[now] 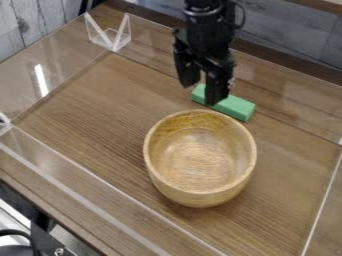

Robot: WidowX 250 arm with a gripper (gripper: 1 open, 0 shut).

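Note:
My black gripper [201, 76] hangs over the upper middle of the table, open, its fingers pointing down just above and left of a green block [230, 106]. The green block lies flat at a slant on the wood, behind a large pale tan bowl [199, 182]. The bowl is empty. Part of the block's left end is close under the fingers; I cannot tell whether they touch it.
The wooden table [80, 120] is clear to the left and right of the bowl. A clear, V-shaped plastic piece [110, 32] stands at the back left. Pale grey planks lie beyond the table's back edges.

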